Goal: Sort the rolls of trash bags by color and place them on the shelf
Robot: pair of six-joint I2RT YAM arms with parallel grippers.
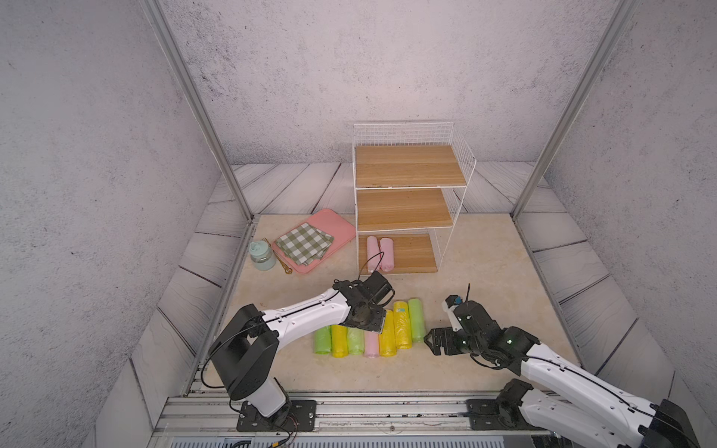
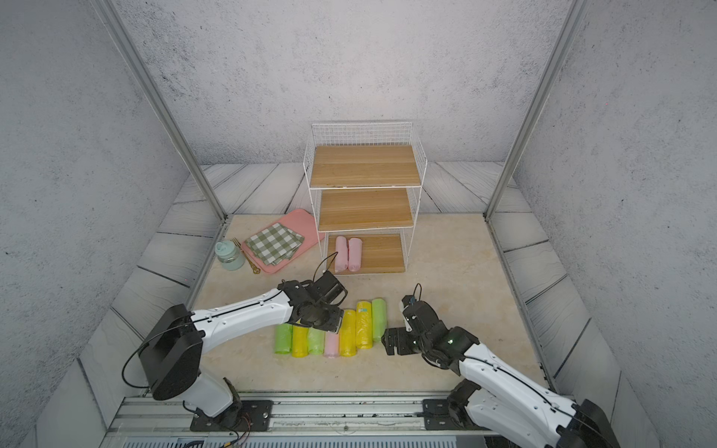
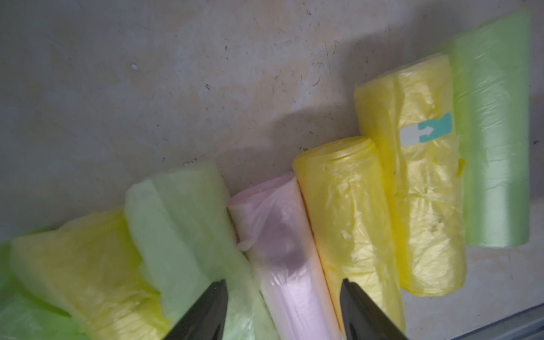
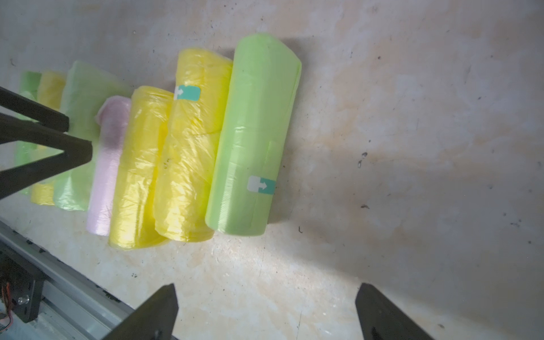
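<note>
Two pink rolls [image 1: 386, 254] lie side by side on the bottom shelf [image 1: 414, 254]. On the table in front is a row of green, yellow and pink rolls. In the left wrist view a pink roll [image 3: 286, 255] lies between a pale green roll [image 3: 187, 238] and a yellow roll [image 3: 351, 221]. My left gripper is part open above that pink roll, its fingers apart on either side. A labelled yellow roll [image 4: 192, 147] and a green roll [image 4: 255, 136] end the row at the right. My right gripper stands open beside them, empty.
The middle shelf [image 1: 403, 208] and top shelf [image 1: 407, 165] of the white wire rack are bare. A pink board [image 1: 336, 221] with a checked cloth [image 1: 304, 243] and a jar [image 1: 262, 254] stand at the back left. Table space at the right is free.
</note>
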